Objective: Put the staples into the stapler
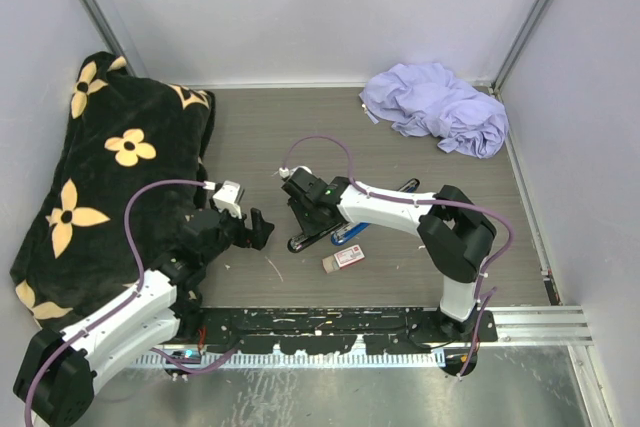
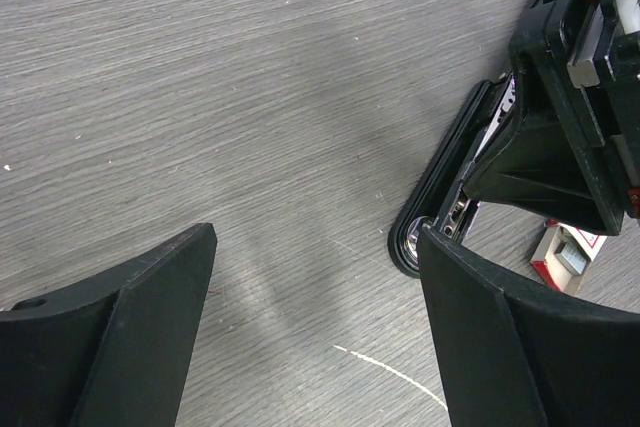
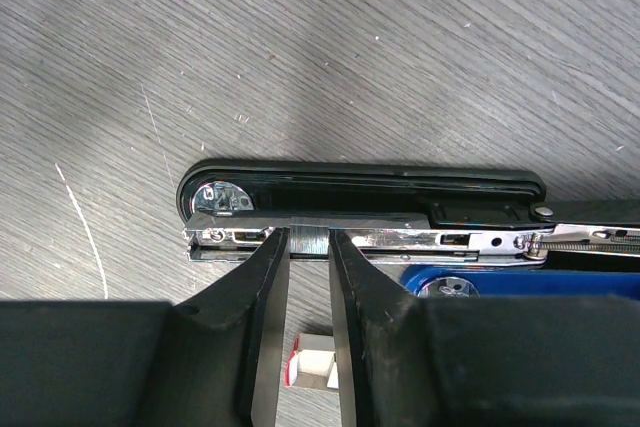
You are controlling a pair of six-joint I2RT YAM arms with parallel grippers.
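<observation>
A black stapler (image 3: 380, 182) lies opened out on the table, its metal channel exposed. My right gripper is over that channel, fingertips close together at a short silvery strip that looks like staples; whether it grips the strip I cannot tell. My left gripper stands open to the left of the stapler (image 2: 408, 247), nothing between its fingers. A small red-and-white staple box (image 1: 345, 258) lies in front of the stapler, its open end showing in the right wrist view (image 3: 310, 359).
A blue object (image 3: 530, 283) lies alongside the stapler. A lilac cloth (image 1: 435, 112) is at the back right, a flowered black blanket (image 1: 100, 187) at the left. The back middle of the table (image 1: 270, 127) is clear.
</observation>
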